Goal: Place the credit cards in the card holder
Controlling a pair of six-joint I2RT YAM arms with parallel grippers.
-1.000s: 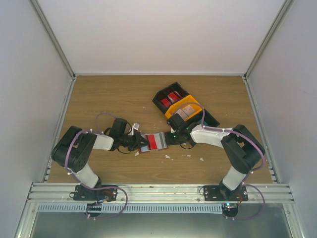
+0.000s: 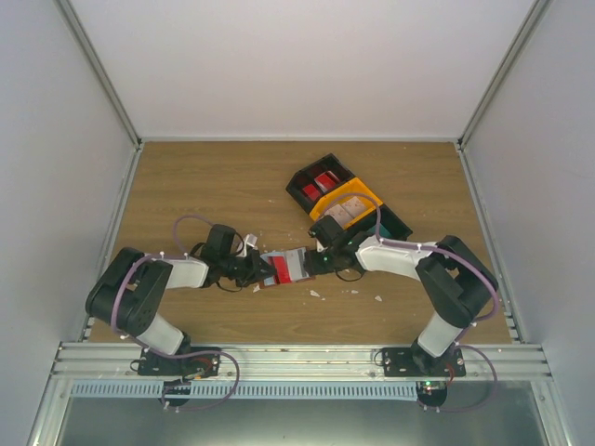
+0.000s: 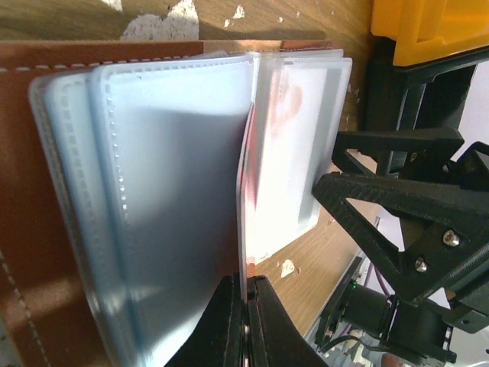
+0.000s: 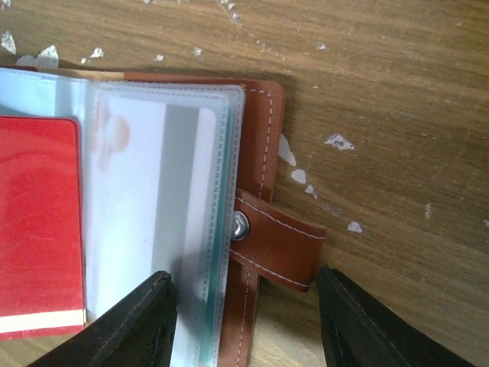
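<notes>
The brown card holder [image 4: 263,138] lies open on the table between the arms, its clear sleeves [image 3: 183,130] spread out. A red card [image 4: 38,222] is over the sleeves, left of the white sleeve in the right wrist view. Seen edge-on in the left wrist view, the card [image 3: 243,199] runs down between the fingertips of my left gripper, which is shut on it. My right gripper is open at the holder's right edge. One finger is over the sleeve, the other by the tip of the snap strap [image 4: 279,241], with nothing gripped.
Behind the holder stands a box with black compartments [image 2: 397,226] and a yellow one [image 2: 364,189]; several cards lie inside. Pale worn patches [image 4: 340,142] mark the wooden table. The back left of the table is clear.
My left gripper and the red card have shifted slightly left. The right gripper has moved a little left and toward the front edge, over the holder's right edge.
</notes>
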